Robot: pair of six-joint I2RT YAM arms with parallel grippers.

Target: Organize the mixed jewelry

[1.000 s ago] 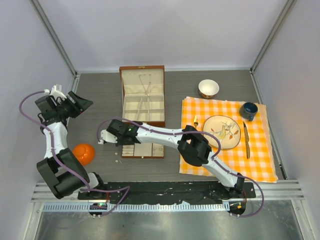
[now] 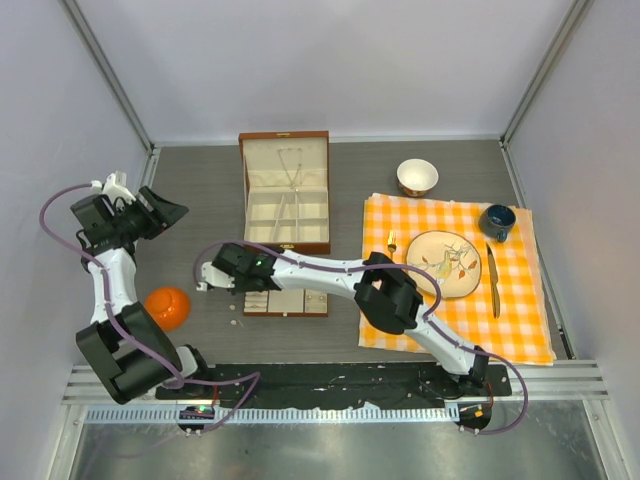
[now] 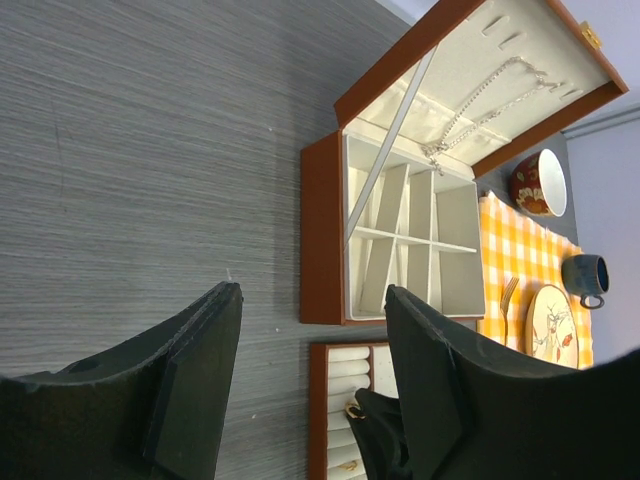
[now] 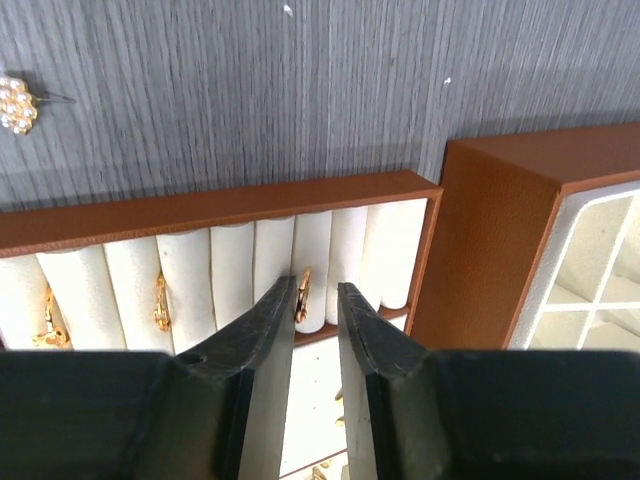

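Observation:
In the right wrist view, my right gripper hovers open over the jewelry tray's ring rolls (image 4: 232, 280). A gold ring (image 4: 302, 294) stands in a slot just by the left finger. More gold pieces (image 4: 161, 305) sit among the rolls, and a pearl brooch (image 4: 16, 104) lies on the table outside. The open jewelry box (image 3: 320, 230), with a necklace (image 3: 470, 110) hanging in its lid, stands behind the tray. My left gripper (image 2: 160, 210) is open and raised at the left, away from the box, with nothing between its fingers.
An orange bowl (image 2: 167, 308) sits at the left. At the right are a checked cloth (image 2: 520, 330) with a plate (image 2: 440, 260), fork, knife and mug (image 2: 497, 222), plus a bowl (image 2: 417, 175) behind. The back left of the table is clear.
Both arms are nearly still; my left arm has shifted very slightly over the last second.

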